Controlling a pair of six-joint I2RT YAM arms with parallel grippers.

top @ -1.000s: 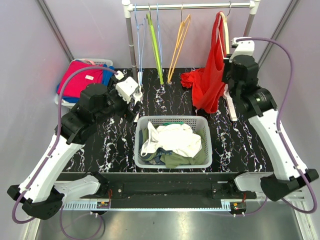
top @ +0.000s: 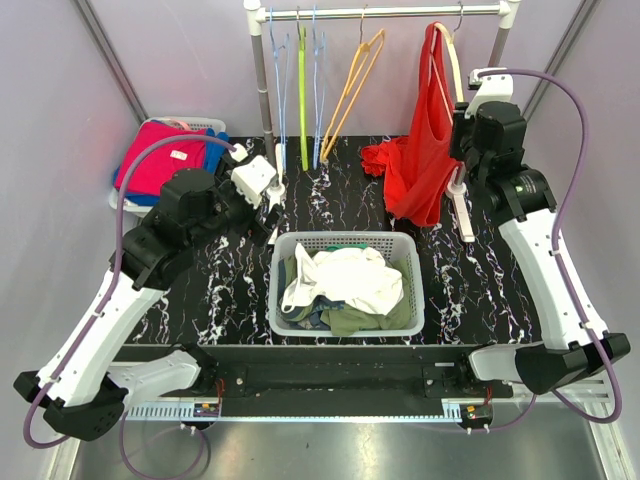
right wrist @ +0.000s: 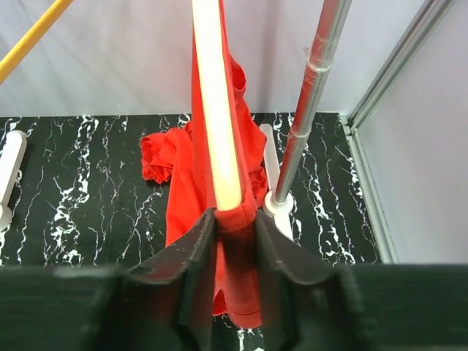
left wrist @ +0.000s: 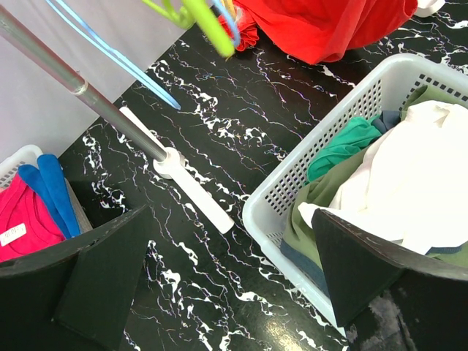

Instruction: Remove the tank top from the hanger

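The red tank top point(top: 415, 160) hangs at the right end of the rack on a pale cream hanger point(right wrist: 218, 110), its lower part draped near the black counter. My right gripper is at the hanger's lower end, its fingers on either side of the red cloth wrapped over that end; whether they grip is unclear. My left gripper point(top: 262, 215) stands open left of the middle basket, with nothing between its fingers.
A basket point(top: 345, 329) of mixed clothes sits at front centre. Another basket point(top: 129, 200) with red and blue clothes is at back left. Blue, green and orange hangers point(top: 355, 80) hang left of the tank top. Rack posts point(right wrist: 311, 88) stand beside the work.
My right gripper has shifted slightly toward the back and the right. The empty hangers have swung a little. My left arm has stayed still.
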